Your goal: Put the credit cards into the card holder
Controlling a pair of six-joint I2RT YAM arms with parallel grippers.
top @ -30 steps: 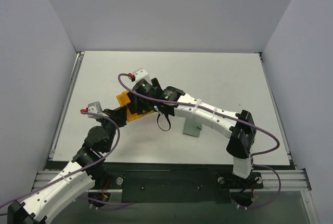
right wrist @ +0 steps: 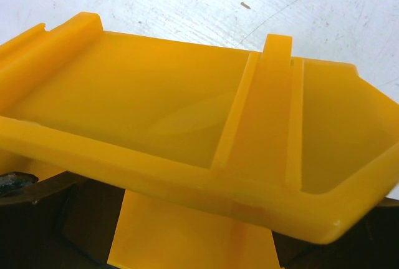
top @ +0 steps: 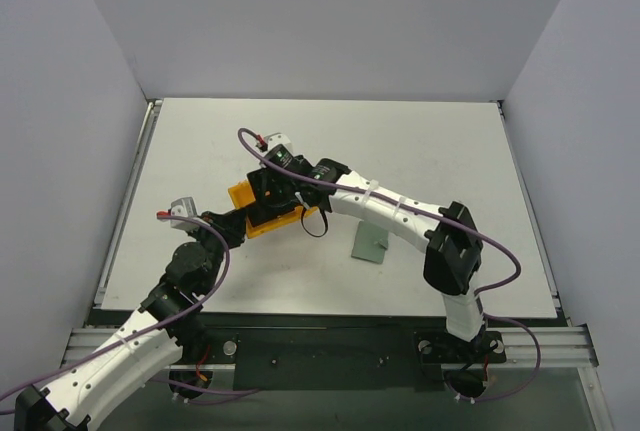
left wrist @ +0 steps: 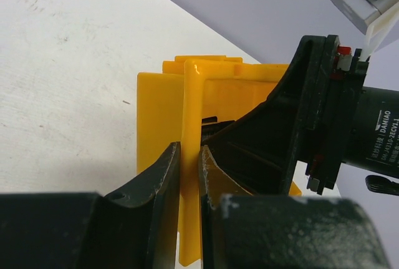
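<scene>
The yellow card holder [top: 240,194] is held up over the left-middle of the table. My left gripper is shut on its narrow edge, which runs upright between the fingers in the left wrist view. Against the holder's other side is my right gripper, open, with dark fingers [right wrist: 93,216] at the lower left and lower right of its own view. A yellow part of the holder shows in the gap between them. Ribs and recesses of the holder [right wrist: 156,100] fill that view. No card can be made out for certain in it.
A flat grey-green piece [top: 370,242] lies on the white table [top: 430,161], right of the grippers and below the right forearm. Clear room spreads across the table's far side and right. A black strap [top: 315,232] hangs from the right wrist.
The right gripper has shifted down, slightly left and towards the far edge, its wrist turning a little. The holder has moved slightly with it. The left arm is nearly still; the grey-green piece has not moved.
</scene>
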